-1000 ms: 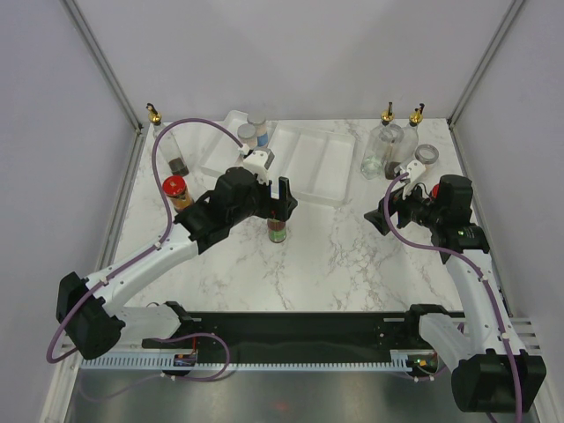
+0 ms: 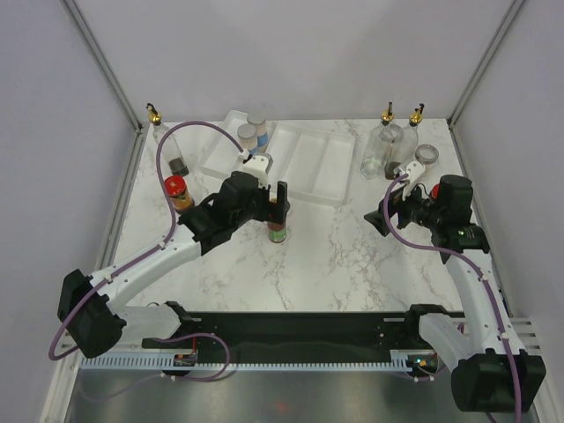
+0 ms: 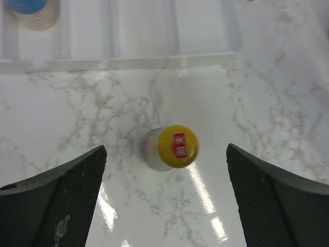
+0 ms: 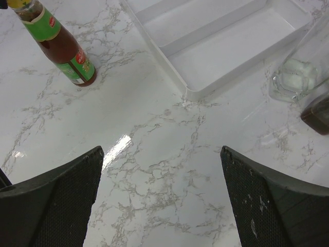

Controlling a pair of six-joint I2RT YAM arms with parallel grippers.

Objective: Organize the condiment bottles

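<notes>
A sauce bottle [image 2: 278, 231] with green labels and a yellow cap stands mid-table; from above, my left wrist view shows its cap [image 3: 178, 146] between the open fingers of my left gripper, which hovers over it. In the right wrist view the same bottle [image 4: 61, 51] is at upper left. My right gripper is open and empty over bare marble at the right. A white divided tray [image 2: 330, 172] lies at the back, with blue-labelled jars [image 2: 257, 128] in its left part.
Glass bottles with gold spouts [image 2: 381, 145] and a jar [image 2: 426, 154] stand at back right. A red-lidded jar [image 2: 179, 194] and another spout bottle [image 2: 167, 145] stand left. The front table [image 2: 344, 273] is clear.
My left gripper has shifted slightly left in the top view over the sauce bottle. The right arm and the objects have not visibly moved.
</notes>
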